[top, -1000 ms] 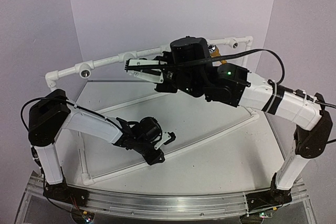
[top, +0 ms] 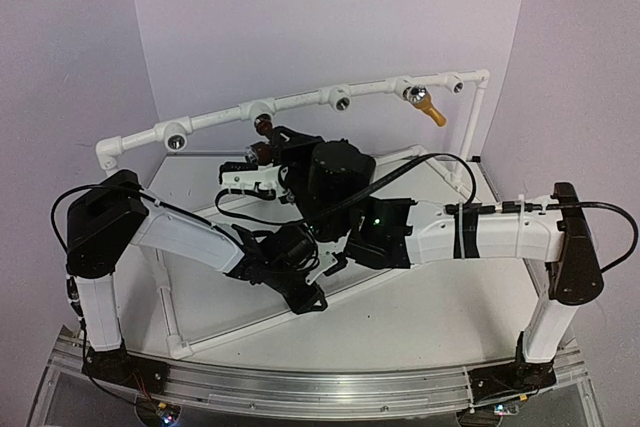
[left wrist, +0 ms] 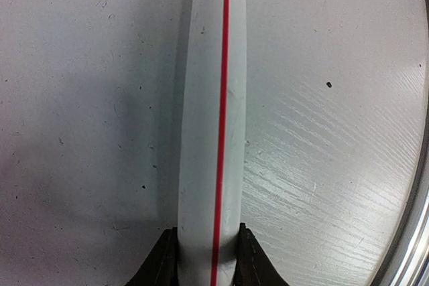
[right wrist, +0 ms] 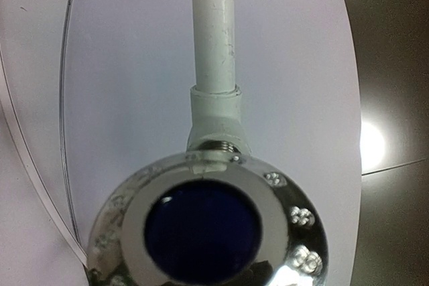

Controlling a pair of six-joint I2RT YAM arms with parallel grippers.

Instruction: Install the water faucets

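A white pipe frame [top: 217, 120] carries several tee sockets along its upper rail. From a socket right of centre juts a faucet with a yellow handle [top: 430, 107]. At the second socket from the left, a faucet with a dark red-brown part [top: 263, 125] stands against the opening, my right gripper [top: 264, 145] beside it. The right fingers are hidden. In the right wrist view a chrome ring with a dark blue centre [right wrist: 201, 232] fills the foreground, just below a tee [right wrist: 214, 122]. My left gripper is shut on the red-striped lower pipe [left wrist: 211, 118].
Open sockets show at the left end [top: 175, 135], the middle [top: 341, 100] and the right end [top: 456, 84] of the rail. A metal beam [top: 330, 387] runs along the front. White board [top: 440, 297] lies bare at front right.
The right arm has swung left and forward, uncovering the yellow handle and bringing the red-brown part into view. The pipe frame and left arm have shifted slightly right.
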